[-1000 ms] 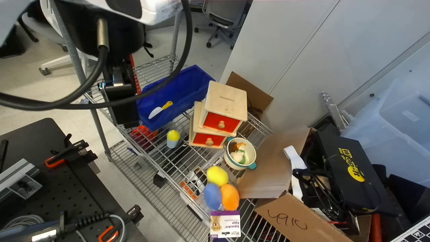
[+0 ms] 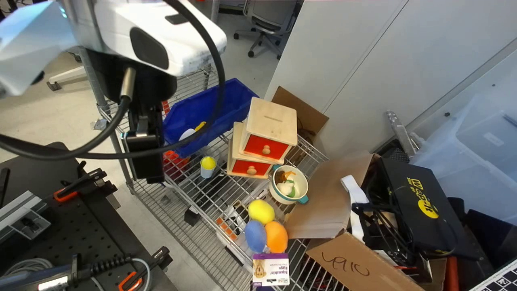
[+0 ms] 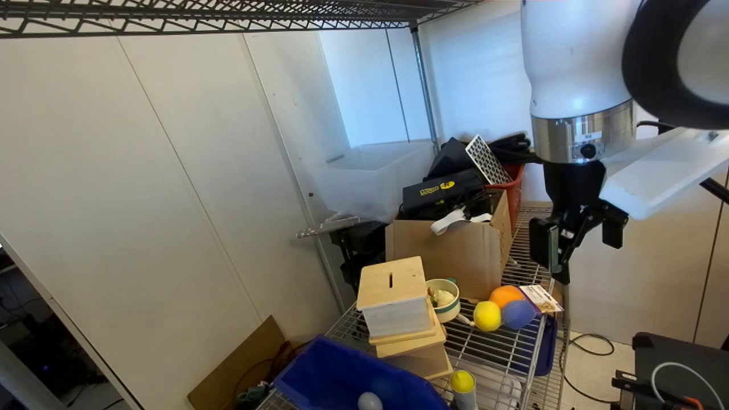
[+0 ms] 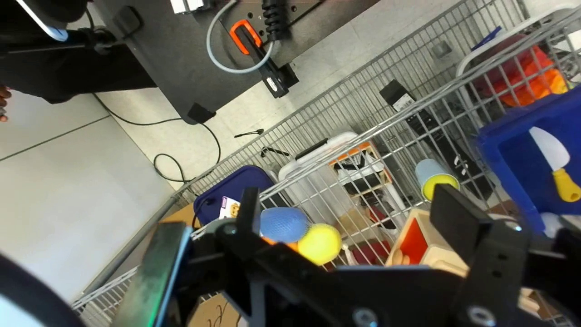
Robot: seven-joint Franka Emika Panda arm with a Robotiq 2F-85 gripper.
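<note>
My gripper (image 3: 581,251) hangs in the air with its fingers apart and nothing between them. In exterior view 1 its black body covers part of the blue bin's left side. Two stacked wooden boxes with red drawers (image 2: 264,146) stand on the wire shelf. Beside them is a white bowl (image 2: 288,184) holding small toy food pieces. A yellow ball (image 2: 261,211), a blue ball (image 2: 255,236) and an orange ball (image 2: 276,237) sit together near the shelf's front. The blue bin (image 2: 231,95) holds a toy knife (image 4: 551,148) with a yellow handle. A light blue cup with a yellow top (image 4: 434,175) stands outside the bin.
Behind the bowl and balls, a cardboard box (image 3: 441,246) is loaded with black gear. A labelled card (image 2: 271,269) lies by the balls. Across a floor gap from the wire shelf (image 4: 381,122) is a black worktable (image 2: 72,228) with clamps. Walls close off the back.
In exterior view 1 the arm and gripper have come lower, and the gripper now hides more of the shelf's left edge. The objects on the shelf have stayed put.
</note>
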